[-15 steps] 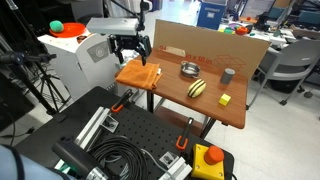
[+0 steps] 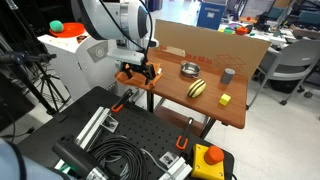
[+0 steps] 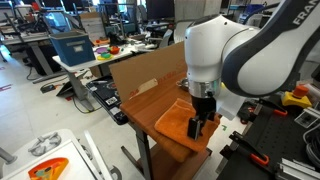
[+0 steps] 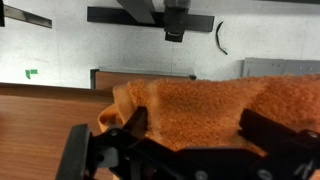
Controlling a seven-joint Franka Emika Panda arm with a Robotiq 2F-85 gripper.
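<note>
An orange cloth [image 2: 130, 82] lies at the left front edge of the brown table [image 2: 175, 84]. Just over it, my gripper [image 2: 137, 75] points downward with its fingers apart. In exterior view 2 the cloth [image 3: 176, 122] spreads beneath the gripper [image 3: 205, 118]. From the wrist, the cloth [image 4: 200, 95] looks rumpled and fills the space between the black fingers of the open gripper. Its lower part is hidden behind the gripper, and whether the fingers touch it I cannot tell.
A metal bowl [image 2: 190, 70], a grey cup [image 2: 228, 75], a yellow-green striped object [image 2: 197, 88] and a yellow block [image 2: 223, 99] stand farther right on the table. A cardboard panel [image 2: 215, 48] rises along the back. The front edge drops to the floor.
My gripper has come down from above onto the cloth at the table's left. It stays open; the other objects have not moved.
</note>
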